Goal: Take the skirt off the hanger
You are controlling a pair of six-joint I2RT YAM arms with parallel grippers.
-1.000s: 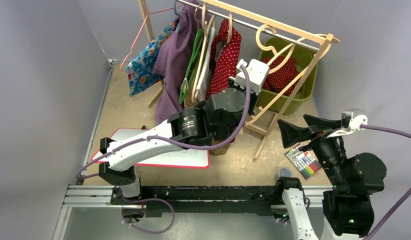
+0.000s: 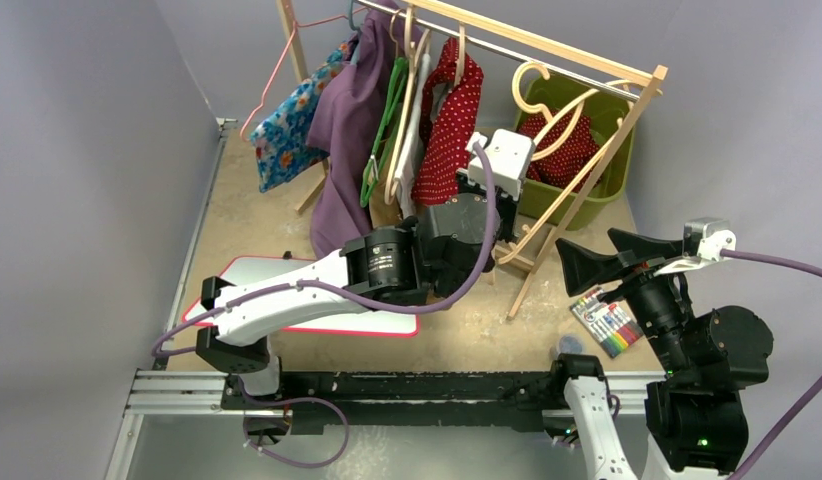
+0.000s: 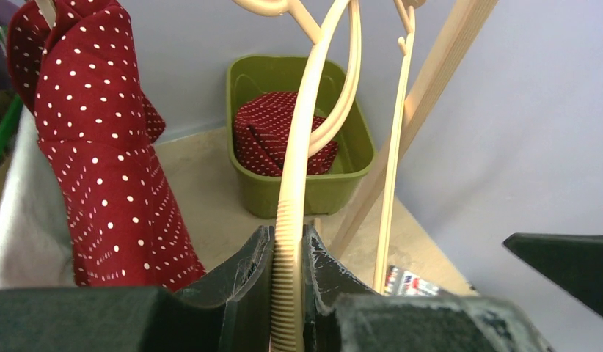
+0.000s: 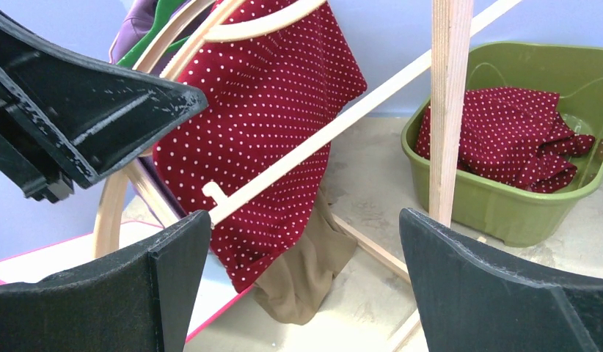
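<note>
A pale wooden hanger (image 3: 293,176) stands with no cloth visible on it, and my left gripper is shut on its ribbed arm. Its hook (image 2: 527,95) is close to the rail; I cannot tell whether they touch. Red cloth with white dots, possibly the skirt (image 3: 273,136), lies crumpled inside the green bin (image 3: 247,167). Another red dotted garment (image 2: 453,130) hangs on the rail, left of the held hanger. My right gripper stands open and empty, to the right of the rack in the top view.
The metal rail (image 2: 487,47) also carries a purple garment (image 2: 352,130) and a blue floral one (image 2: 292,130). The rack's wooden leg (image 4: 447,110) rises before the bin. A marker pack (image 2: 607,322) and a whiteboard (image 2: 352,322) lie on the table.
The held hanger and my left gripper have shifted slightly over the last second. My right arm and the hanging clothes look unmoved.
</note>
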